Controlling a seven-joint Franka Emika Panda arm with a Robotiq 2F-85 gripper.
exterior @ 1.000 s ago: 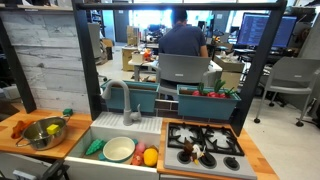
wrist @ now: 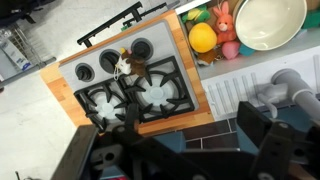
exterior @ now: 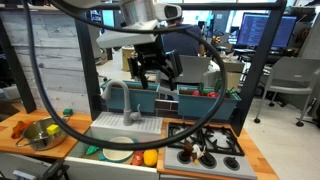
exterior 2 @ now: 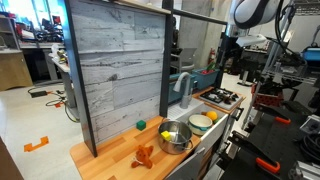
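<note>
My gripper (exterior: 158,78) hangs high over the play kitchen, near the ledge behind the sink and stove. Its fingers stand apart in the wrist view, where the dark fingers (wrist: 255,125) frame the lower edge and nothing shows between them. Below is a stove top (wrist: 161,122) with black grates and round knobs. A small brown and white item (wrist: 132,66) lies between the knobs and grates. Inside the sink (wrist: 243,66) are a cream bowl (wrist: 268,22), a yellow-orange ball (wrist: 203,38) and an orange toy (wrist: 222,22).
On the left counter stands a metal pot (exterior 2: 176,138) with a yellow item in it, near an orange toy (exterior 2: 144,156). A grey faucet (exterior: 123,98) rises behind the sink. Dark posts and a teal planter (exterior: 208,106) border the back.
The arm came into view from above on the left and moved right. My gripper now hangs above the rear of the sink and stove. The kitchen items appear unmoved.
</note>
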